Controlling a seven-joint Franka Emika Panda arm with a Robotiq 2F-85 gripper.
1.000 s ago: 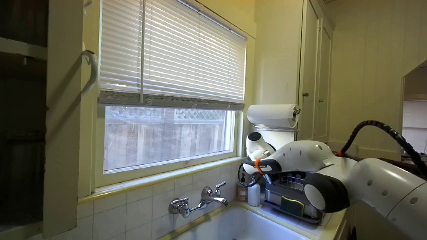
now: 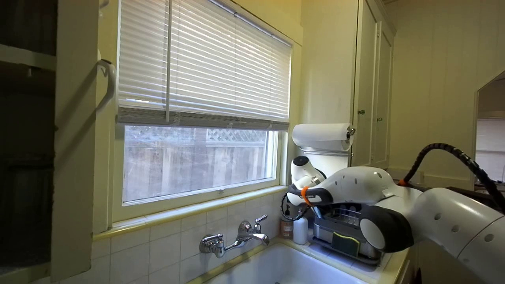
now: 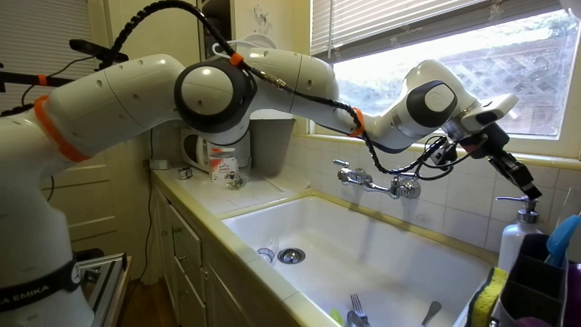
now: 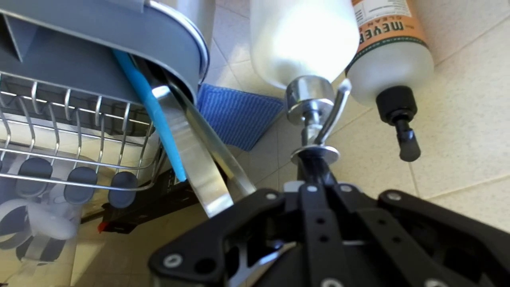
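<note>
A white soap bottle (image 3: 514, 240) with a silver pump (image 3: 527, 215) stands upright at the sink's corner. My gripper (image 3: 534, 194) is shut and points down at the top of that pump. In the wrist view, the tips of the gripper meet the pump's round metal top (image 4: 314, 154), seemingly touching it; no object shows between the fingers. The pump's curved spout (image 4: 334, 112) sticks out to one side. The arm hides the gripper in exterior view 1, where the white bottle (image 2: 300, 229) shows below the arm.
An orange-labelled soap bottle (image 4: 389, 52) stands beside the white one. Close by on the other side are a grey utensil holder (image 4: 191, 52) with a blue-handled utensil (image 4: 153, 114), and a wire rack (image 4: 71, 177). The sink (image 3: 348, 240) holds a fork (image 3: 357, 306) and other cutlery.
</note>
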